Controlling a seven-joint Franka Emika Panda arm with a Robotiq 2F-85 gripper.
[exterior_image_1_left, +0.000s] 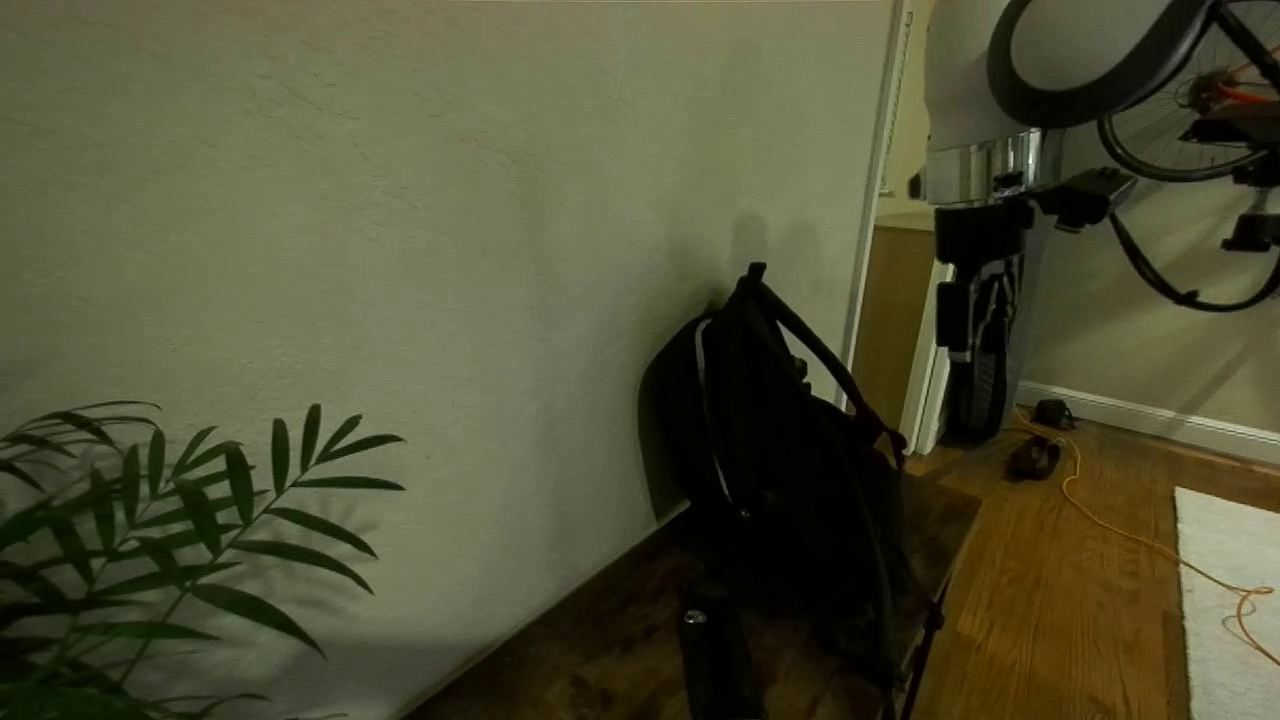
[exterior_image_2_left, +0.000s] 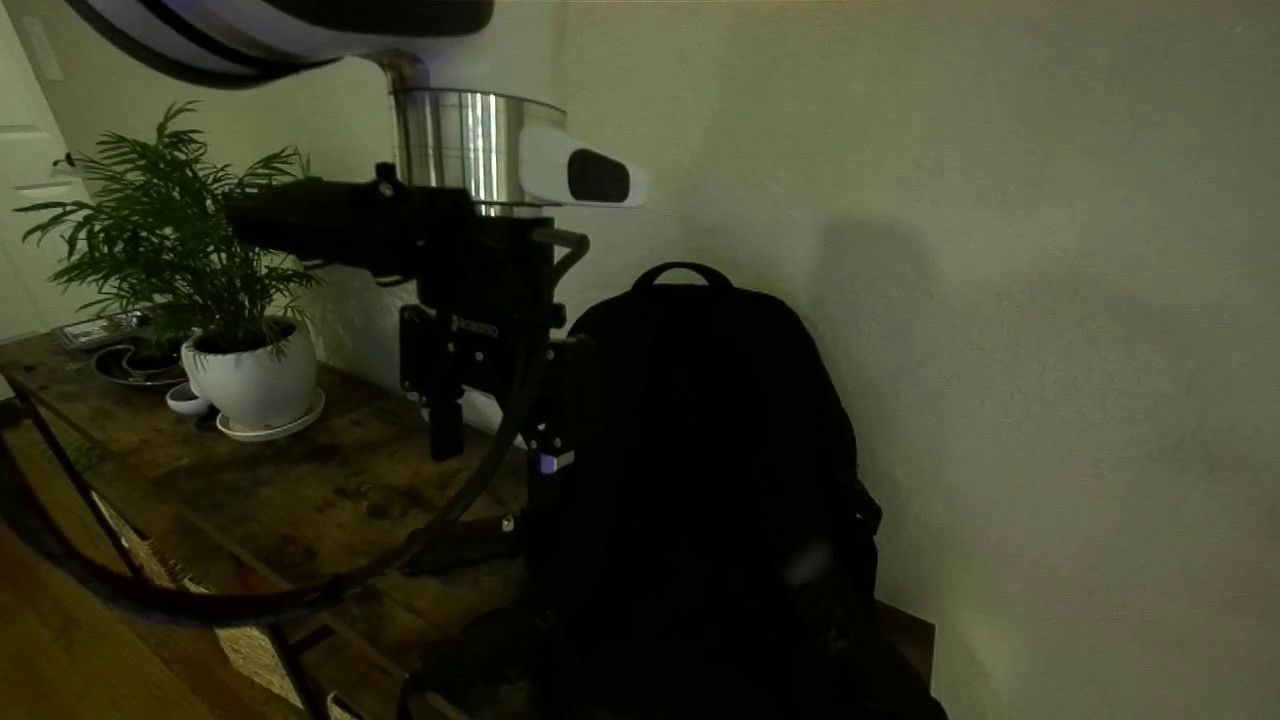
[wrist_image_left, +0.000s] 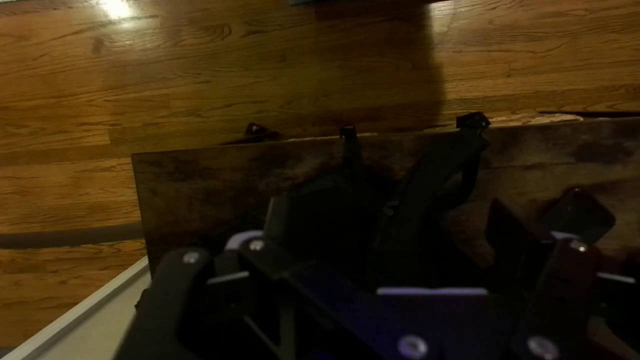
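A black backpack (exterior_image_1_left: 768, 456) stands upright on the dark wooden bench, leaning towards the wall. Its top handle loop (exterior_image_2_left: 681, 274) and a shoulder strap (exterior_image_1_left: 828, 354) show clearly, but much of the bag is lost in darkness. My gripper (exterior_image_2_left: 495, 449) points downward, open, with its fingers apart; exterior view 2 shows it in front of the bag's left part. From the side, the gripper (exterior_image_1_left: 981, 322) appears right of the bag and separate from it. In the wrist view, straps and dark fabric (wrist_image_left: 414, 198) lie below the open gripper; nothing is visibly held.
A dark bottle-like object (exterior_image_1_left: 716, 660) lies on the bench beside the bag. A potted plant (exterior_image_2_left: 254, 378) occupies the bench's far end. The wall (exterior_image_1_left: 420, 240) stands close behind the bag, and the wooden floor (wrist_image_left: 240, 78) is open in front.
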